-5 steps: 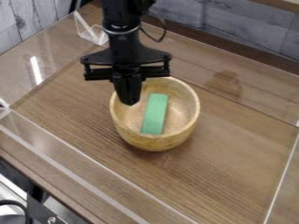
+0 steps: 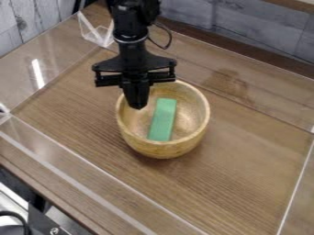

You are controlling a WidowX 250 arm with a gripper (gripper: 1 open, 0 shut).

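Note:
A round wooden bowl (image 2: 190, 128) sits on the wooden table, with a green rectangular block (image 2: 162, 119) lying inside it, slightly right of the bowl's middle. My black gripper (image 2: 134, 81) hangs above the bowl's far left rim, its two fingers close together and pointing down. Whether anything is between the fingers cannot be made out, but none shows.
Bare wooden tabletop (image 2: 245, 165) fills the right and front. A clear plastic item lies at the left edge, and a pale object stands at the back left. A dark cable runs at the lower left corner.
The gripper has moved slightly down in the view, still by the bowl's far left rim. The bowl and green block look unchanged.

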